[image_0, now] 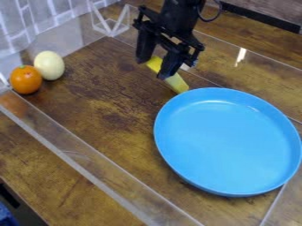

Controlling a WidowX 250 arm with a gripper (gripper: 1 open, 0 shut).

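Observation:
My black gripper (161, 55) reaches down from the top centre over a yellow elongated object (172, 81), which lies tilted on the wooden surface behind the plate. The fingers are around or just above its upper end, which they partly hide; whether they touch it is unclear.
A large blue plate (224, 139) fills the lower right. An orange fruit (26, 79) and a white egg (49, 63) sit at the left near a clear wall. The middle left of the wooden surface (106, 106) is bare.

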